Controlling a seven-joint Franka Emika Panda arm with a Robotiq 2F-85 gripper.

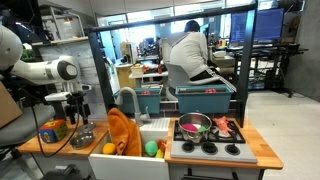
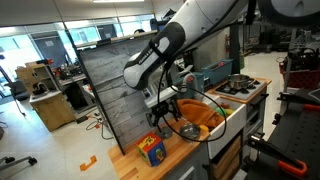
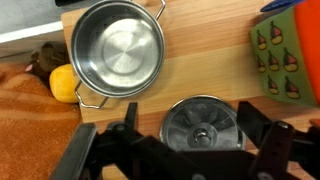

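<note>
My gripper is open above the counter, its dark fingers (image 3: 128,142) spread with nothing held. Below and between them in the wrist view lies a round lid (image 3: 195,112) with a dark centre knob; the gripper body covers its near part. A steel pot (image 3: 118,48) with two wire handles, empty and uncovered, sits apart from the lid at the upper left. In exterior view 1 the gripper (image 1: 72,102) hangs over the left end of the counter, and whether it touches anything there cannot be told.
A colourful box (image 3: 290,55) stands right of the lid, close to my right finger. An orange towel (image 1: 123,130) hangs by the sink. In the sink lie an orange ball (image 1: 109,149) and green items (image 1: 151,148). Another pot (image 1: 195,125) stands on the stove (image 1: 210,150).
</note>
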